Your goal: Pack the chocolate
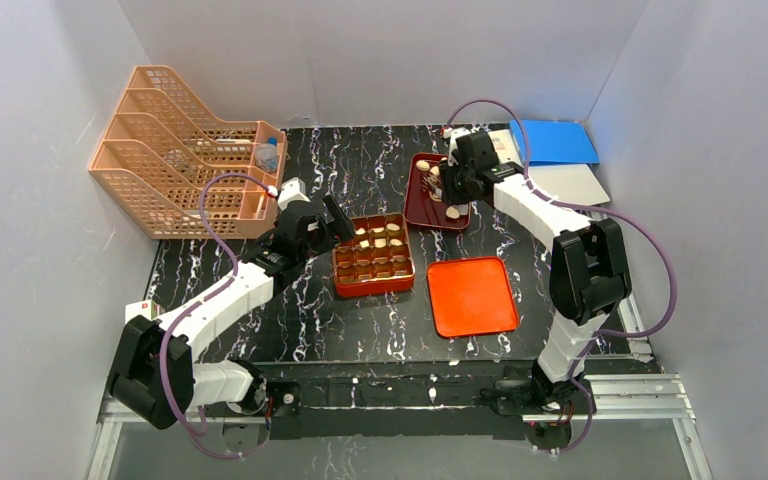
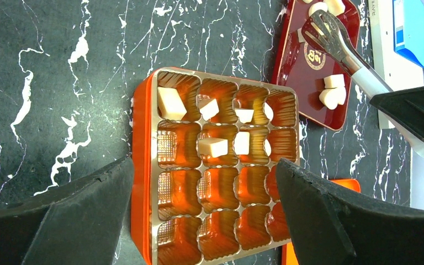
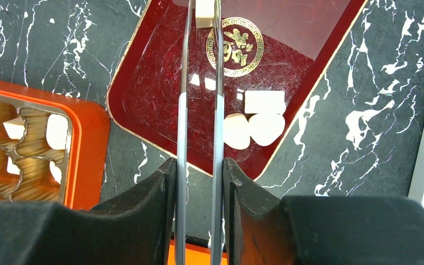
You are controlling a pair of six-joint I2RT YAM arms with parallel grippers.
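The orange-red box with a clear divided insert has cream chocolates in several cells of its two far rows; the two near rows look empty. Over this box, my left gripper is open with nothing between its fingers. My right gripper is shut on silver tongs, above the dark red tray. At the top of the right wrist view, a cream chocolate shows between the tong arms; whether they grip it I cannot tell. Other chocolates lie clustered in the tray's corner.
An orange-red lid lies flat at the front right of the box. Behind the left arm stands a peach rack with a bottle in it. A blue folder lies at the back right. Bare marble is left of the box.
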